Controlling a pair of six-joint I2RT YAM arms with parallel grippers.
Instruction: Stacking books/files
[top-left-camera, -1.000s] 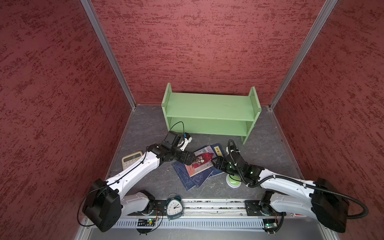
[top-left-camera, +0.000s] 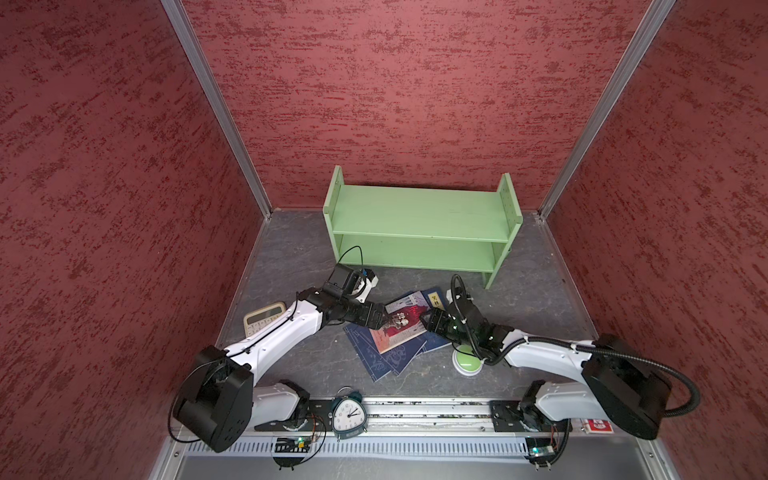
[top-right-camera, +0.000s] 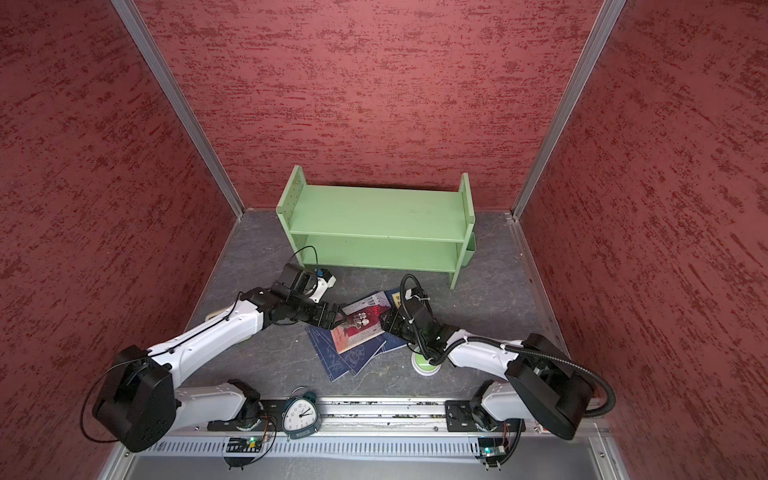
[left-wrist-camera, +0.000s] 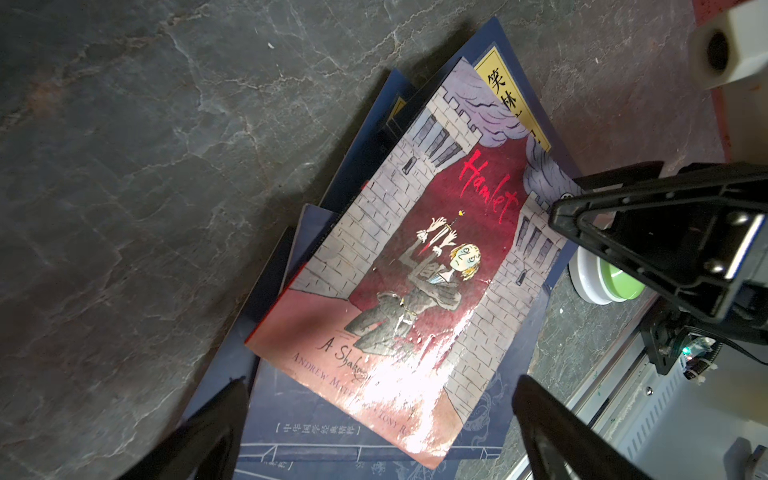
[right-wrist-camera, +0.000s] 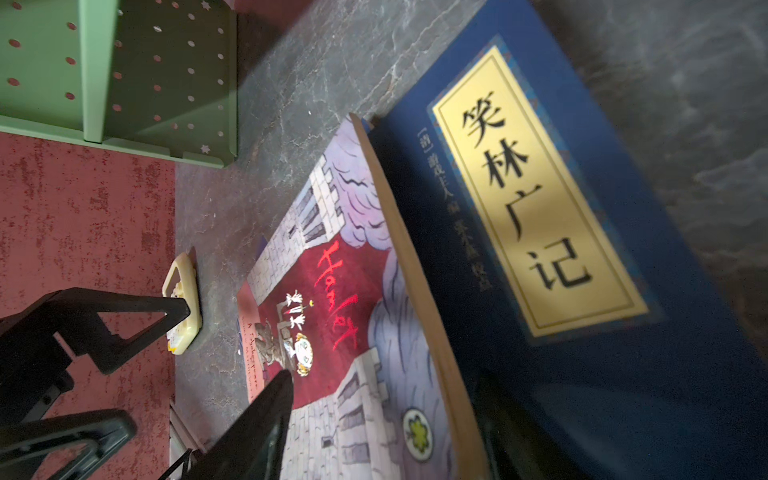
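Note:
A pile of books lies on the dark floor between my arms: the Hamlet book (left-wrist-camera: 416, 288) on top, over blue books (left-wrist-camera: 312, 432), including one with a yellow title label (right-wrist-camera: 544, 208) at the right. My left gripper hovers open above the pile's left side, nothing between its fingers. My right gripper is low at the Hamlet book's upper right edge, which runs between its dark, blurred fingers; whether they touch it is unclear.
A green two-tier shelf (top-left-camera: 420, 212) stands behind the books. A calculator (top-left-camera: 264, 318) is at left, a round green-lidded container (top-left-camera: 467, 361) under the right arm, an alarm clock (top-left-camera: 349, 414) at the front.
The right arm has moved slightly up and left toward the books' edge. The left gripper has shifted slightly left. The books look unmoved.

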